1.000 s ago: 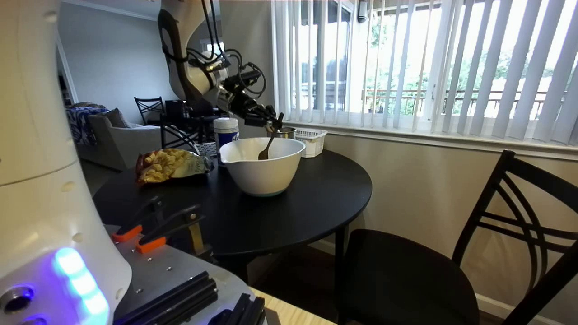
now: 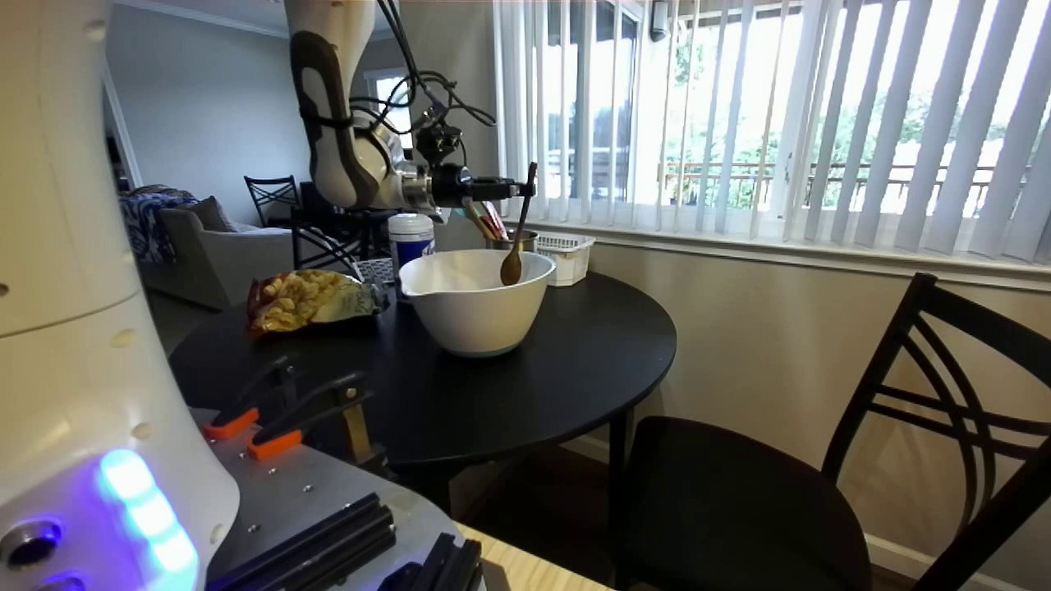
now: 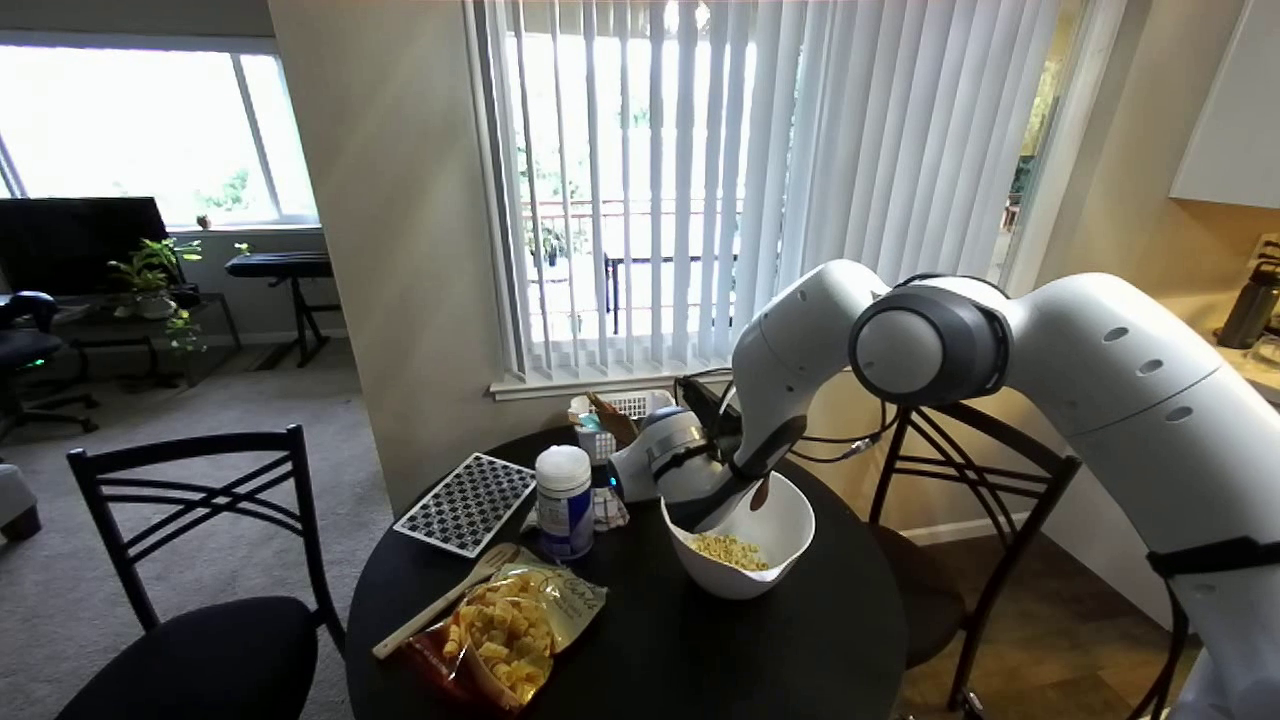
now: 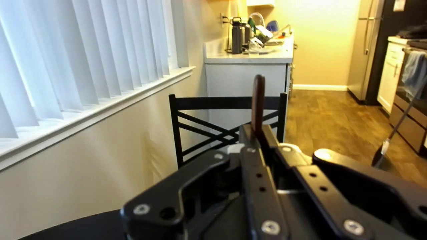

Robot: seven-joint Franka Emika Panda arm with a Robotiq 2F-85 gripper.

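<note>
Level above the bowl, my gripper (image 2: 530, 188) is shut on the handle of a dark brown wooden spoon (image 2: 524, 222). The spoon hangs nearly upright, with its head low, in front of the far inner wall of the white mixing bowl (image 2: 478, 310). In the wrist view only the handle's top (image 4: 258, 100) rises between the fingertips; the rest of the spoon is hidden. Yellowish popcorn-like pieces (image 3: 729, 551) lie in the bottom of the bowl (image 3: 777, 576), seen in exterior view 2. There the arm hides the gripper and most of the spoon.
An open snack bag (image 3: 510, 630), a light wooden utensil (image 3: 438, 612) and a wipes canister (image 3: 564, 510) stand or lie left of the bowl. Behind it are a utensil pot and a white basket (image 2: 566, 258). The table's right side (image 2: 611, 325) is clear.
My gripper has risen and moved right, tilting from a downward slant to level. The spoon has come up with it, its head moving right and slightly higher. The bowl has stayed put.
</note>
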